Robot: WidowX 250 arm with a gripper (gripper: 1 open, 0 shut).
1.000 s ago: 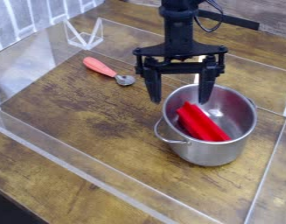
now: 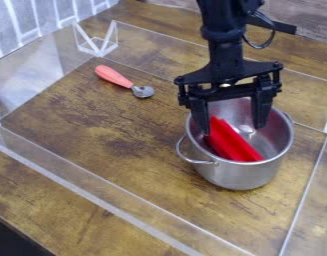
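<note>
A steel pot [image 2: 239, 172] with side handles stands on the wooden table, with a red object [image 2: 233, 140] lying inside it. My black gripper [image 2: 230, 98] is open above the pot, its two fingers spread either side over the rim area. Part of the pot's far inside is hidden behind it.
A pink-handled utensil with a metal head [image 2: 115, 78] lies at the upper left of the table [image 2: 86, 150]. Clear plastic walls edge the work area. The left and front of the table are otherwise free.
My gripper has moved right, from over the pot's left side to more centrally above it. The pot and the red object look unmoved.
</note>
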